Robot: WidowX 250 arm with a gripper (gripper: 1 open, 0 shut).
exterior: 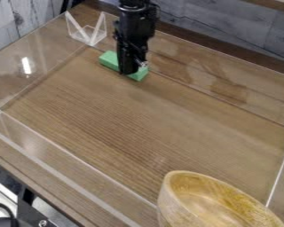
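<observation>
The black gripper (130, 62) hangs from the top of the view at the back of the wooden table, over a green object (110, 60) that looks like a flat block or sponge. Its fingers reach down onto the middle of the green object and hide part of it; whether they grip it is unclear.
A large pale yellow bowl (209, 204) sits at the front right. A clear plastic piece (85, 28) stands at the back left near the wall. The middle of the table (132, 124) is bare. Black cables lie beyond the lower left edge.
</observation>
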